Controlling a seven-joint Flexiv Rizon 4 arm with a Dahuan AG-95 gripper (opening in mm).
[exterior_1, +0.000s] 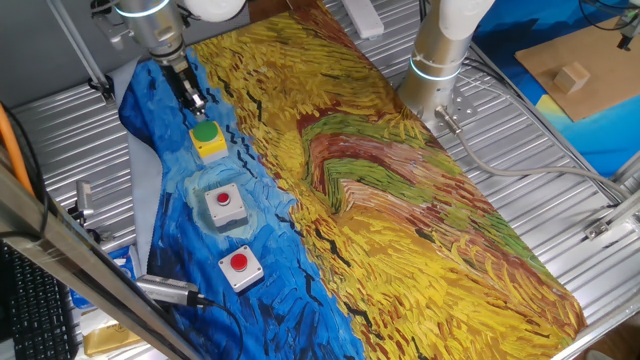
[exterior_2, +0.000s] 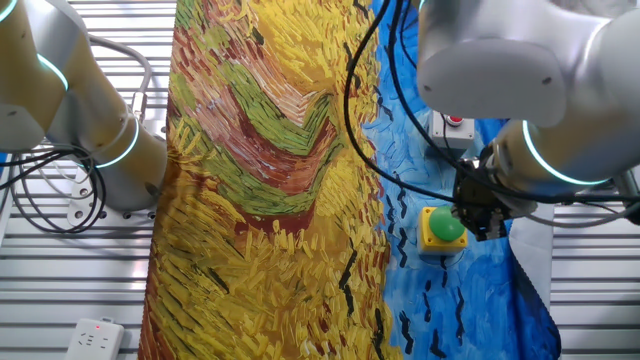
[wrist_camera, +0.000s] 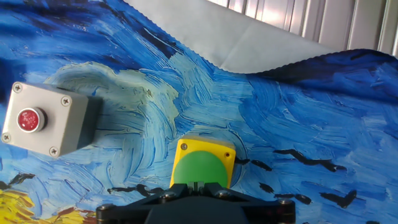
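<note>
A yellow box with a large green button (exterior_1: 206, 132) sits at the far end of the blue part of the cloth. Just behind and above it is my gripper (exterior_1: 199, 106), pointing down. In the wrist view the gripper is shut, its tips overlapping the lower edge of the green button (wrist_camera: 200, 169), and nothing shows between them. Exterior view 2 has the gripper (exterior_2: 484, 226) right beside the green button (exterior_2: 447, 224); contact cannot be made out. Two grey boxes with red buttons stand in a row nearer the front, one in the middle (exterior_1: 225, 203) and one closest (exterior_1: 240, 268).
A painted cloth (exterior_1: 400, 230) covers the slatted metal table (exterior_1: 520, 190), its left edge folded up. The base of my arm (exterior_1: 432, 85) stands at the back right. A metal rail (exterior_1: 75, 240) crosses the left front, beside a dark cable-ended device (exterior_1: 166, 290).
</note>
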